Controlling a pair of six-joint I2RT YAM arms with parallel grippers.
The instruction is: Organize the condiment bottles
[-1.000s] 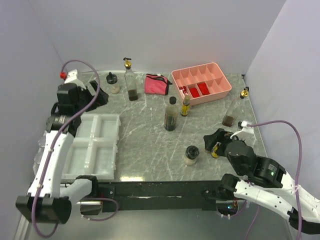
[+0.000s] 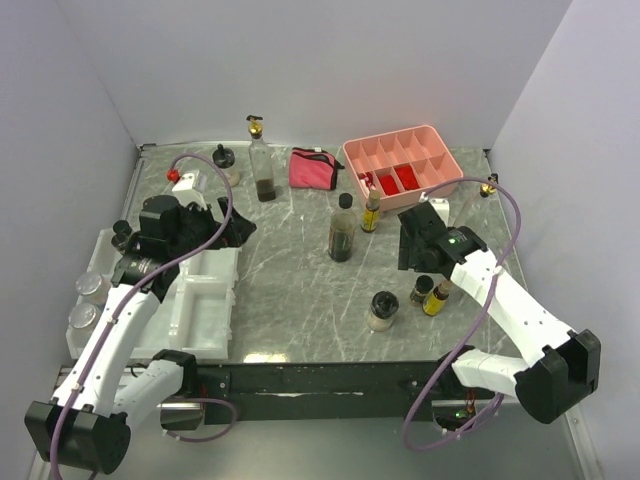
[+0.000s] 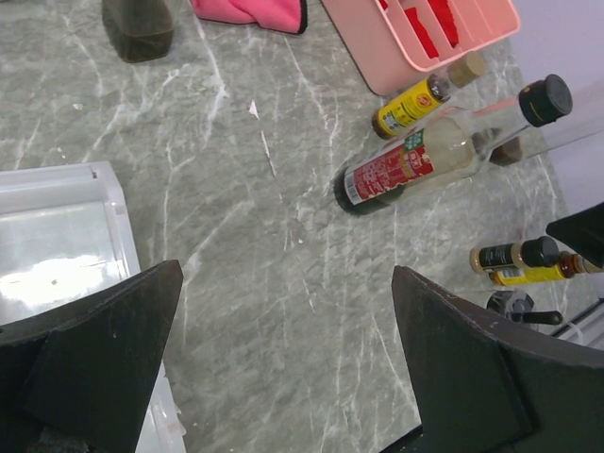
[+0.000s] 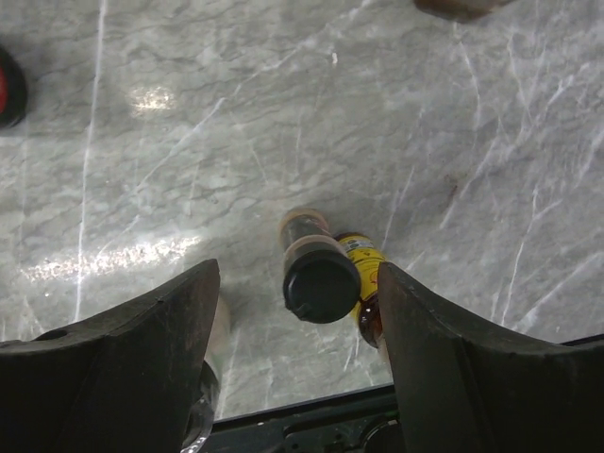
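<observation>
My right gripper is open, hanging over a small dark-capped spice jar (image 4: pixel 319 283) and a yellow-labelled bottle (image 4: pixel 361 255) to the right of it, near the front right. My left gripper is open and empty above the counter, right of the white divided tray (image 2: pixel 200 310). A tall red-labelled bottle (image 3: pixel 396 170) stands mid-counter, a yellow-labelled bottle (image 2: pixel 369 215) behind it. A salt-like jar (image 2: pixel 382 312) stands at the front. Bottles with gold pourers (image 2: pixel 262 165) stand at the back and right, the right one partly hidden by the right arm.
A pink compartment box (image 2: pixel 425 160) and red pouch (image 2: pixel 313 168) lie at the back. Clear jars (image 2: pixel 90 287) stand at the tray's left. The centre-front counter (image 2: pixel 280 300) is mostly clear; side walls bound both edges.
My right gripper has risen and moved back from low at the front right to over the small jars. My left gripper has moved right and toward the front.
</observation>
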